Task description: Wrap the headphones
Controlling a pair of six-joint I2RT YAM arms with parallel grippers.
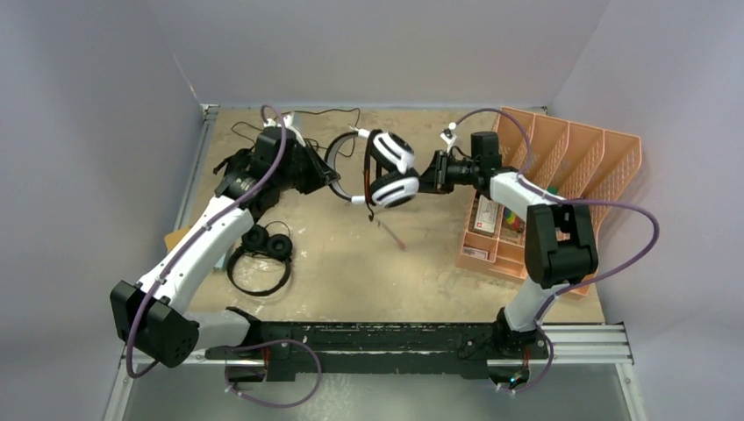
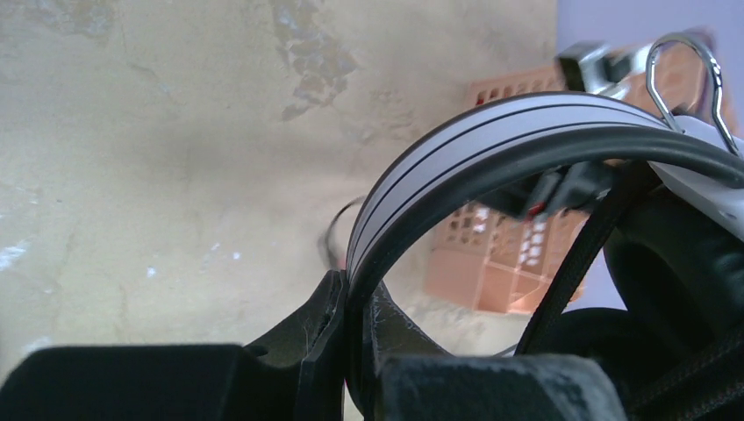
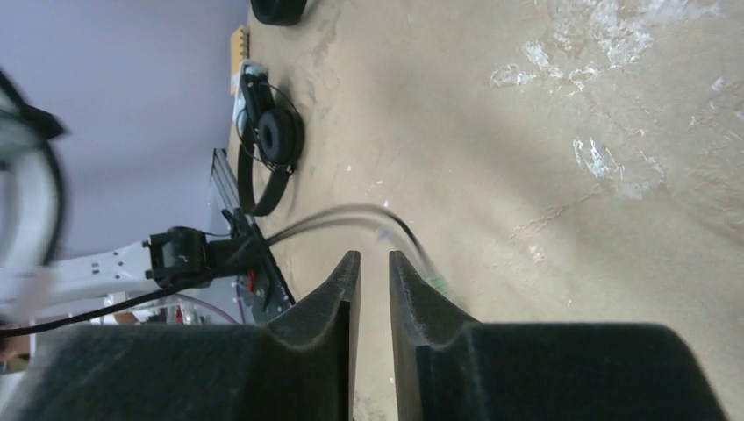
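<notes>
The white-and-black headphones (image 1: pixel 392 184) hang in the air above the table, with my left gripper (image 1: pixel 328 175) shut on their headband. In the left wrist view the band (image 2: pixel 491 132) rises from between my fingers and arches over the black ear cups. My right gripper (image 1: pixel 428 180) is just right of the ear cups in the top view. In the right wrist view its fingertips (image 3: pixel 349 267) stand a little apart with nothing visible held. A thin blurred cable hangs below the headphones.
Black headphones (image 1: pixel 259 267) lie at the front left, and more black gear and a loose cable lie at the back left, partly under the left arm. A pink divided rack (image 1: pixel 605 149) stands on the right. The middle of the table is clear.
</notes>
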